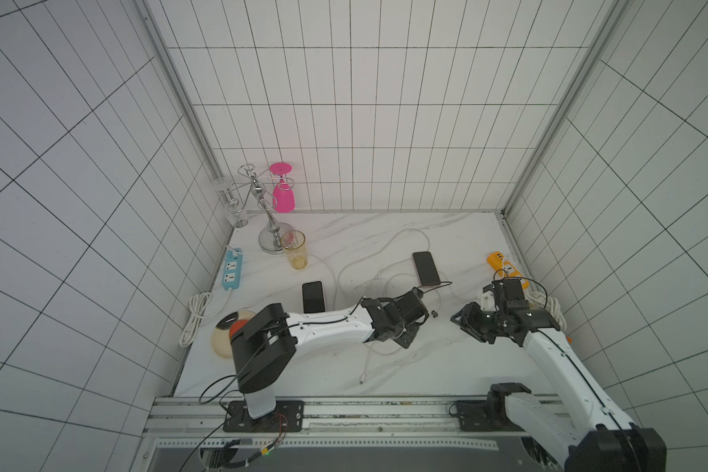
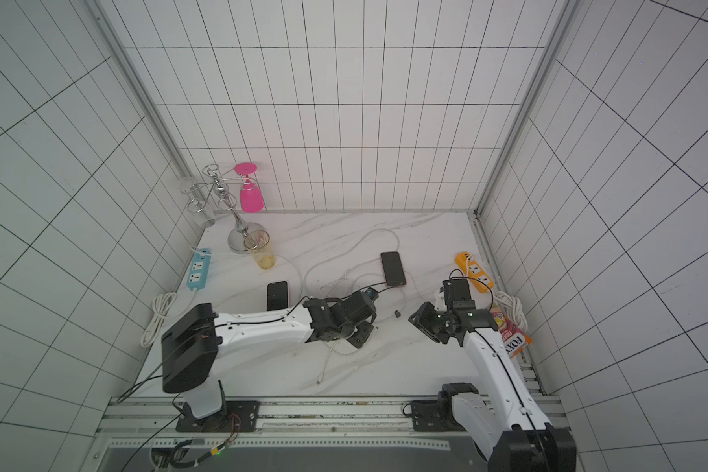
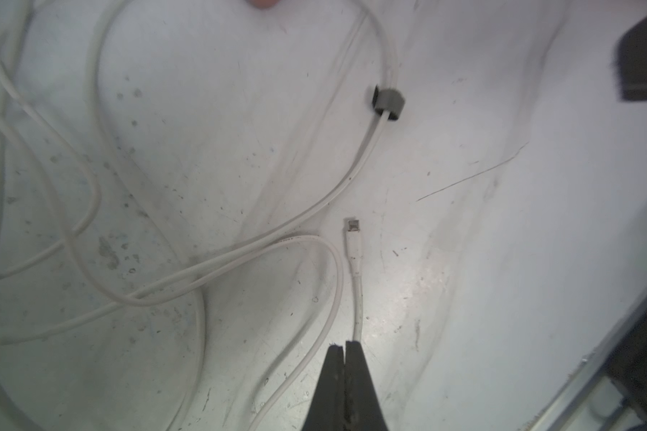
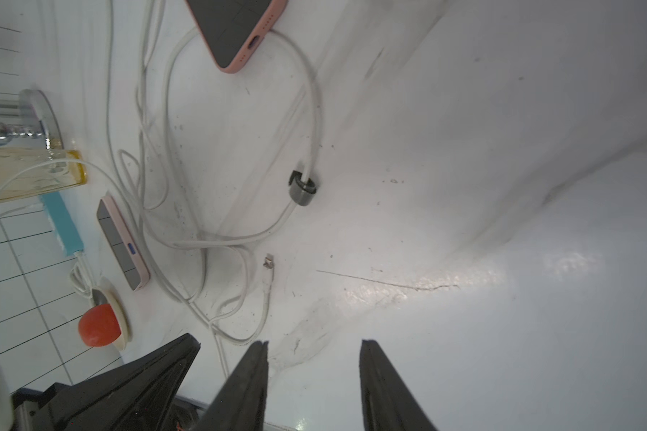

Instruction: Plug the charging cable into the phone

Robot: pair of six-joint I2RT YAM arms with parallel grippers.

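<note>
In the left wrist view a white cable's connector (image 3: 353, 237) lies on the marble surface just beyond my left gripper, whose fingers are closed together with nothing visible between them. A pink-edged phone (image 4: 237, 28) with its port facing the right gripper lies at the top of the right wrist view, the same dark phone (image 1: 425, 268) at centre-right from above. A second phone (image 4: 122, 244) lies further left. My right gripper stands open over bare surface, nothing between its fingers.
Loose white cables, a small grey clip (image 4: 302, 188), a glass (image 1: 295, 250), a chrome rack (image 1: 275, 236), blue (image 1: 232, 267) and orange (image 1: 499, 259) power strips lie around. The front right surface is mostly clear.
</note>
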